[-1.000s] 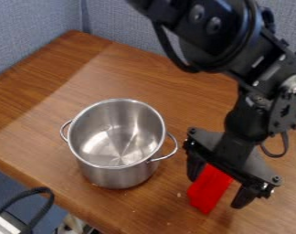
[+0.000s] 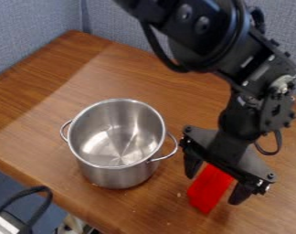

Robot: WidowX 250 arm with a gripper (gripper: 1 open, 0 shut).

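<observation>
A red block (image 2: 209, 190) lies on the wooden table at the lower right. My gripper (image 2: 216, 169) is low over it, open, its dark fingers to either side of the block's upper end, partly hiding it. Whether the fingers touch the block is not clear. A steel pot (image 2: 116, 142) with two side handles stands upright to the left of the gripper.
The wooden table (image 2: 78, 78) is clear behind and left of the pot. Grey padded walls bound the back. Dark cables and equipment lie off the table's near left edge.
My gripper has shifted very slightly up and to the left. The block and pot look unmoved.
</observation>
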